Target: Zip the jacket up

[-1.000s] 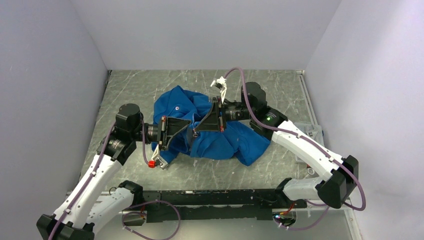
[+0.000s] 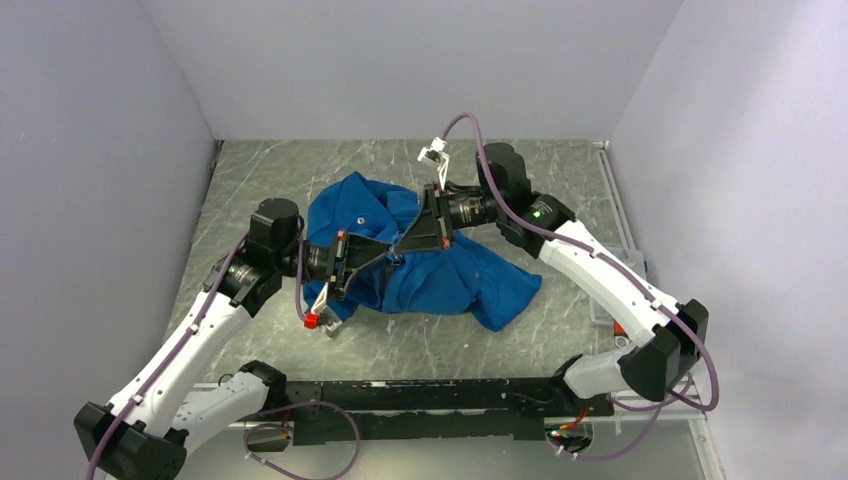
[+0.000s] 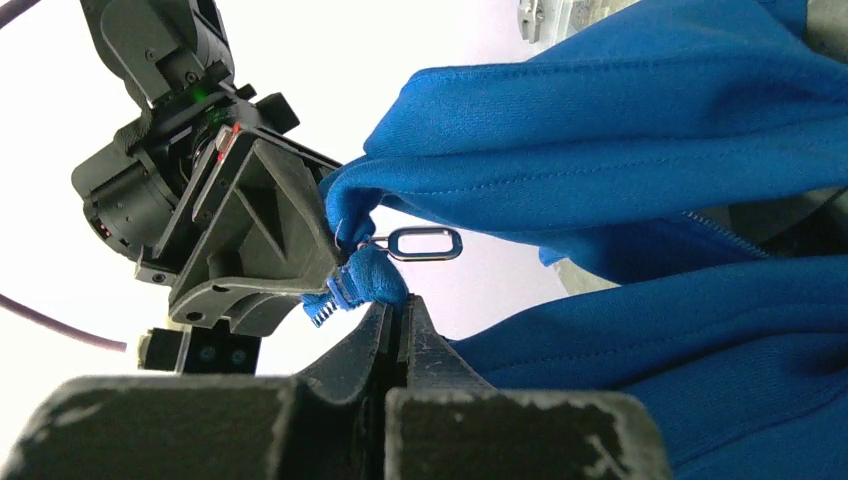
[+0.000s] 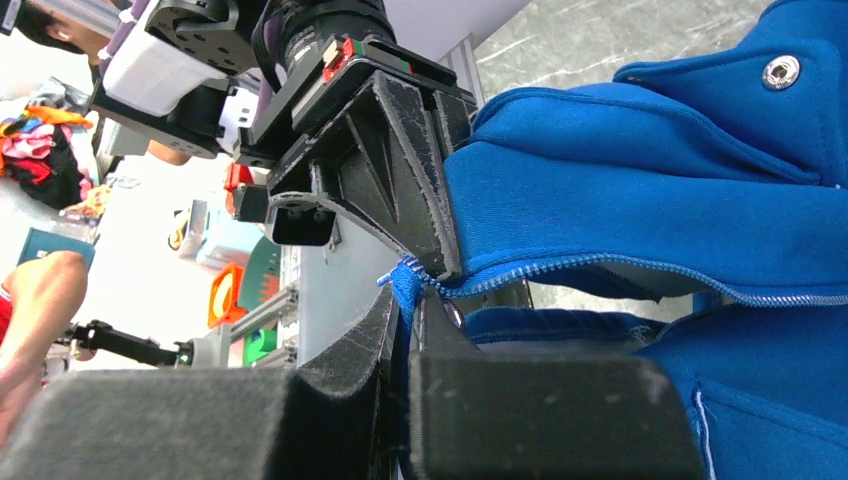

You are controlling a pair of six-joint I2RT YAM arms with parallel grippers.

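Observation:
The blue jacket [image 2: 460, 280] lies bunched on the table beneath both grippers, whose tips meet over its middle. My left gripper is shut, its tips at a bunched zipper end [image 3: 365, 280]; whether it pinches any cloth is unclear. A metal zipper pull [image 3: 425, 244] sticks out just above. My right gripper is shut on blue zipper tape at the jacket's edge, with the toothed strip [image 4: 600, 258] running off to the right in the right wrist view. A snap button [image 4: 781, 72] shows on the cloth.
The grey marble table [image 2: 560, 170] is clear around the jacket, between pale walls. A clear plastic container [image 2: 630, 260] sits at the right edge, partly behind the right arm.
Both grippers have shifted slightly toward the back of the table, the left also a little rightward, keeping their tips together. The jacket looks nearly unchanged.

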